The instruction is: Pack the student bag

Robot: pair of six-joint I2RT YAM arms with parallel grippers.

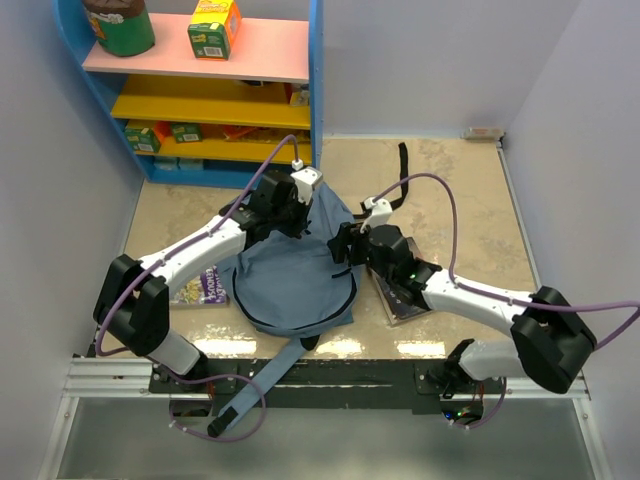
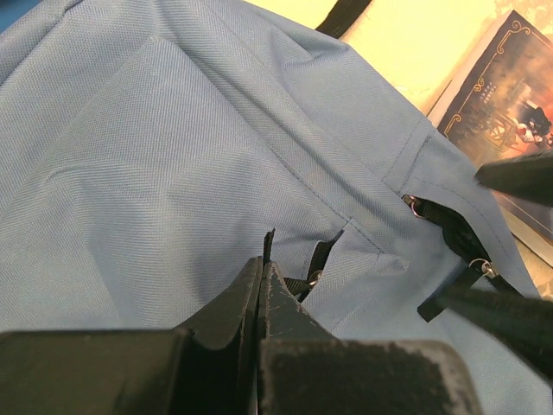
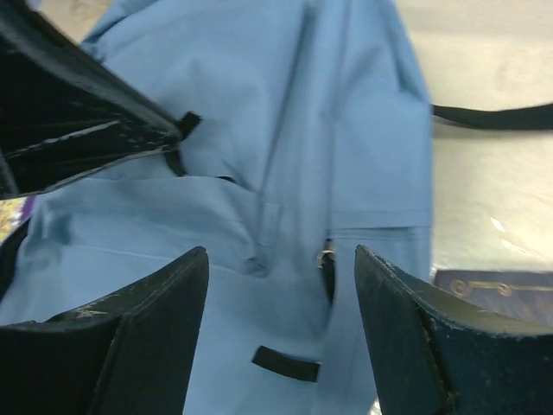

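The blue-grey bag lies flat in the middle. Over its upper part, my left gripper is shut; a thin black strip shows at its fingertips, and I cannot tell whether it is pinched. Close by sits a small black zip pull with a metal ring. My right gripper stands open above the bag's right side, nothing between its fingers. A second zip pull rests on the cloth below that gripper. Partly under the right arm is a dark book; a purple pack lies left of the bag.
A blue-sided shelf with pink and yellow boards stands at the back left, holding several boxes. A black strap trails behind the bag, and a grey-blue strap hangs over the front edge. Floor at the right back is clear.
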